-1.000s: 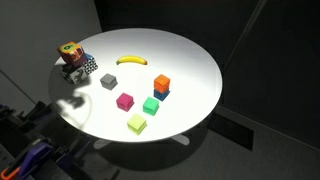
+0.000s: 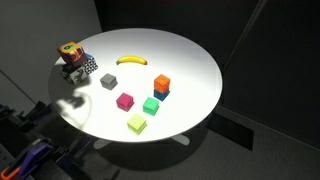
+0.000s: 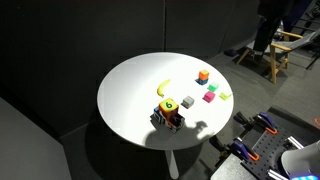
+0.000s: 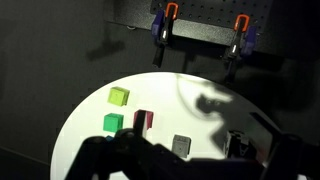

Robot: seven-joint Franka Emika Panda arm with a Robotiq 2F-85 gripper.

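On the white round table (image 2: 190,120) an orange cube (image 2: 162,82) sits on a blue cube (image 2: 161,95). A green cube (image 2: 151,105), a yellow-green cube (image 2: 136,124), a pink cube (image 2: 125,102) and a grey cube (image 2: 109,82) lie apart from each other. Toward the back is a yellow banana (image 2: 131,61). At the left, a multicoloured object (image 2: 70,53) rests on black-and-white patterned items (image 2: 80,70). From the wrist view, my gripper hangs above the table, its dark fingers spread apart and open. The grey cube (image 4: 181,145) shows below, between them.
Two clamp-like tools with orange handles stand on a dark perforated bench (image 4: 210,12) beyond the table's edge. A wooden chair (image 3: 290,48) is in the background. The right side of the tabletop is bare in exterior view 1.
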